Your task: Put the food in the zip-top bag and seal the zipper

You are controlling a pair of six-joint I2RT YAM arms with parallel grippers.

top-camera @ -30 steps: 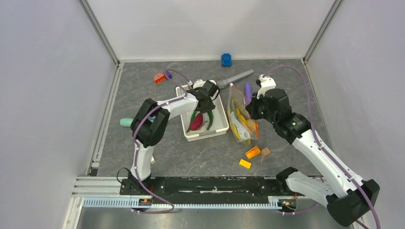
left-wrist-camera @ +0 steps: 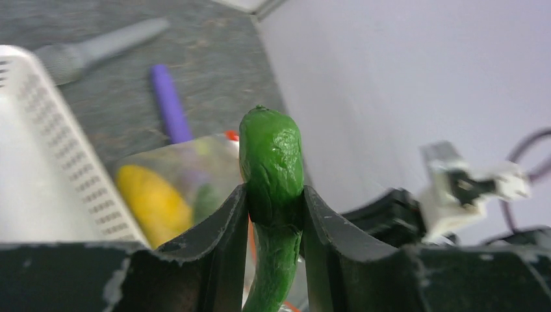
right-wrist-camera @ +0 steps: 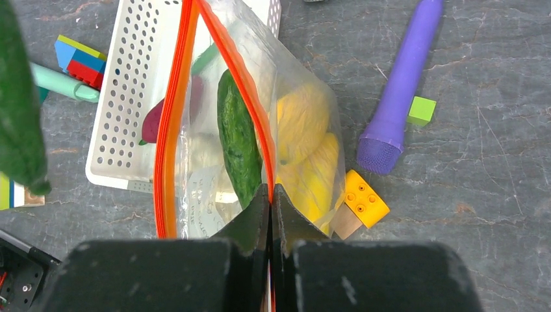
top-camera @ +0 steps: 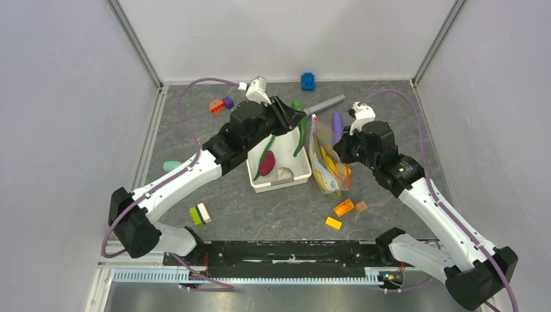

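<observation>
My left gripper is shut on a cucumber (left-wrist-camera: 270, 149), raised beside the bag's top, over the basket's right side. My right gripper is shut on the orange zipper edge of the clear bag (right-wrist-camera: 305, 97), whose mouth stands open. Inside the bag are a cucumber (right-wrist-camera: 235, 130) and yellow food (right-wrist-camera: 312, 182). The white basket (top-camera: 255, 188) holds a red item (top-camera: 266, 164), a slim green item (top-camera: 260, 166) and a pale lump (top-camera: 284, 173).
A purple microphone (right-wrist-camera: 403, 78) lies right of the bag, a grey one (top-camera: 325, 104) behind. Toy blocks (top-camera: 344, 207) are scattered around. The right side of the table has free room.
My left arm has risen out of the basket and moved toward the bag, lifting the cucumber. The right arm has stayed still.
</observation>
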